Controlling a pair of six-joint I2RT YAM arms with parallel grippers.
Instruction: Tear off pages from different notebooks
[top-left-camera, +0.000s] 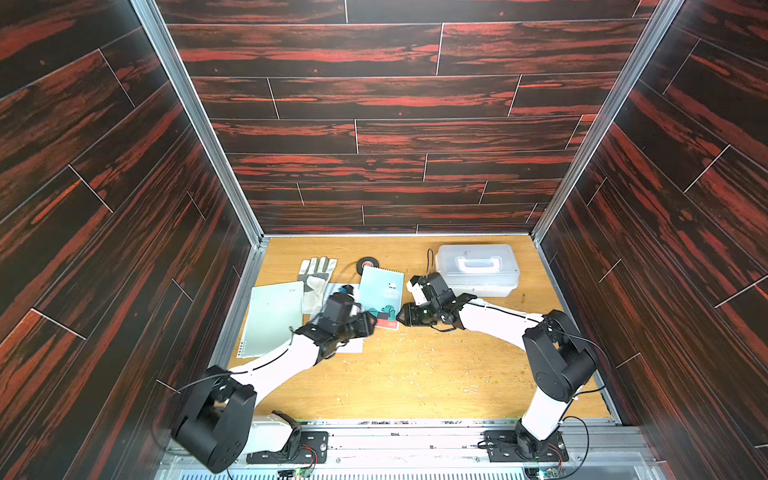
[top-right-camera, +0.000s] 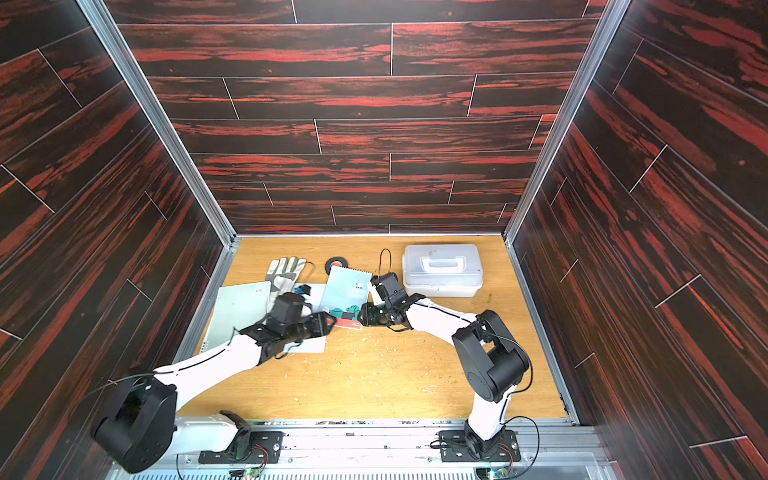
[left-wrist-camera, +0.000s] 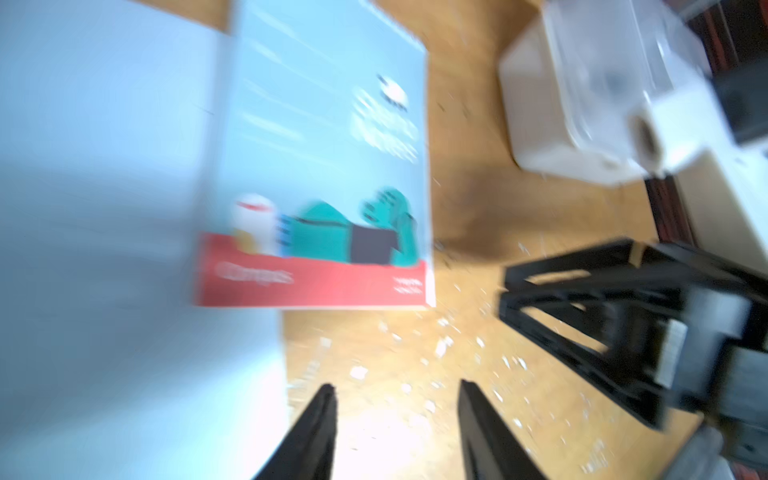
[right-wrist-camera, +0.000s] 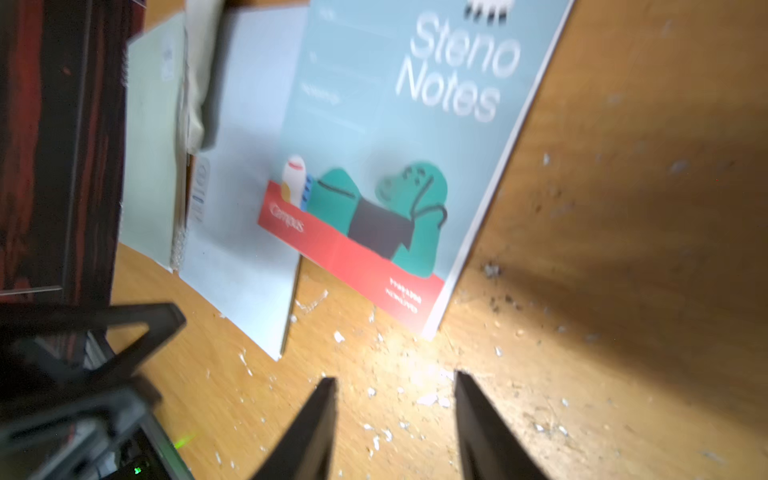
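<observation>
The blue Steno Notes notebook (right-wrist-camera: 384, 128), with a red band and a green cartoon figure, lies flat with its cover up, over the edge of a pale notebook (left-wrist-camera: 120, 280). A light green spiral notebook (top-left-camera: 276, 316) lies at the far left. My left gripper hangs just in front of the Steno notebook's bottom edge, fingers apart over bare table. On the other side, my right gripper is also open near that notebook's bottom right corner, with nothing between its fingers. No loose page shows in either gripper.
A lidded clear plastic box (top-left-camera: 478, 268) stands at the back right. Striped work gloves (top-left-camera: 316, 280) and a black tape roll (top-left-camera: 367, 264) lie behind the notebooks. The front table (top-left-camera: 448, 376) is bare.
</observation>
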